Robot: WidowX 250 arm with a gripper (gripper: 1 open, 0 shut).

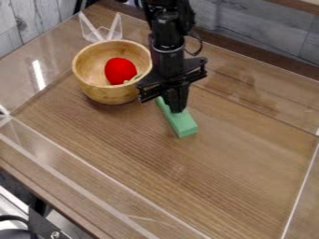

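My black gripper [171, 91] hangs over the upper end of a green block [177, 120] that lies on the wooden table. Its dark fingers overlap that end of the block; whether they touch it or are shut I cannot tell. A wooden bowl [90, 83] stands to the left of the gripper with a red ball [121, 70] inside it.
Bare table [237, 168] stretches to the right and toward the front. A clear plastic object [104, 22] sits at the upper left by the table's edge. A dark item [13, 227] shows at the lower left corner.
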